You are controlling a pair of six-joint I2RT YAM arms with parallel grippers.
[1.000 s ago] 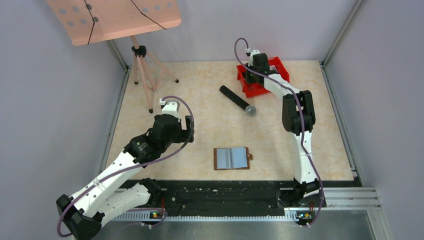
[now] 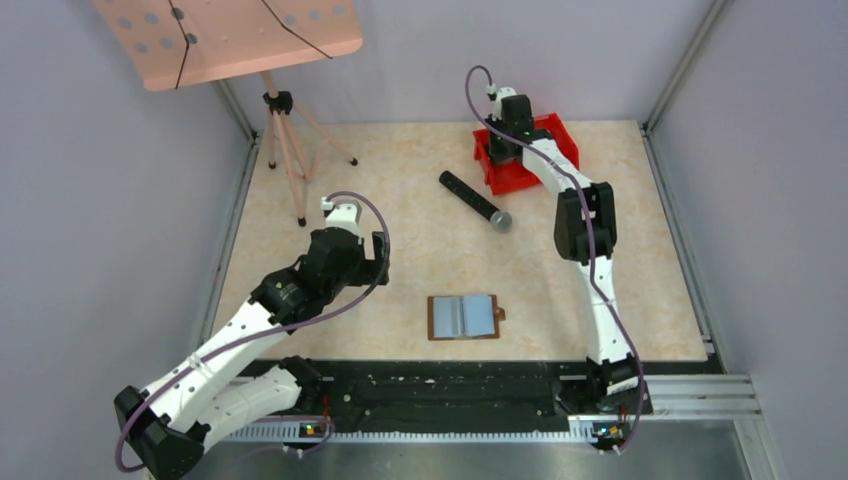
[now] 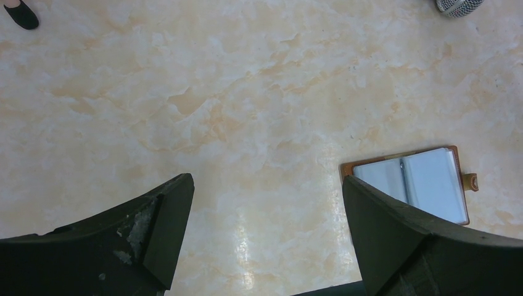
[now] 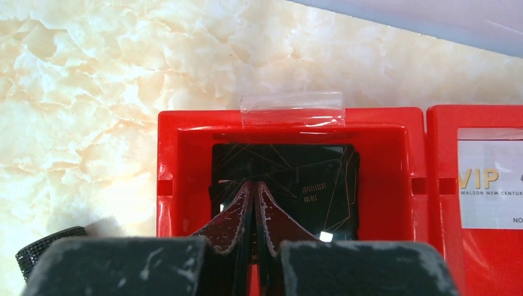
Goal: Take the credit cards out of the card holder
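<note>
The brown card holder (image 2: pixel 434 318) lies opened flat near the table's front edge, its two pale inner sides (image 3: pixel 433 185) facing up; whether cards are in it, I cannot tell. Dark cards (image 4: pixel 284 166) lie stacked askew in one compartment of the red box (image 4: pixel 166 185) in the right wrist view. Over that stack is my right gripper, shut, its fingertips covering part of the cards; no card shows clearly between them. My left gripper stands open above the table, left of the holder, with nothing between its fingers.
A microphone (image 2: pixel 470 195) rests left of the red box. White VIP cards (image 4: pixel 490 203) lie in the box's other compartment. A pink music stand (image 2: pixel 285 140) occupies the back left. Bare tabletop (image 2: pixel 540 280) lies between the microphone and the holder.
The right arm has shifted slightly toward the back, and its gripper sits a little farther over the red box. The left arm and the card holder have not moved.
</note>
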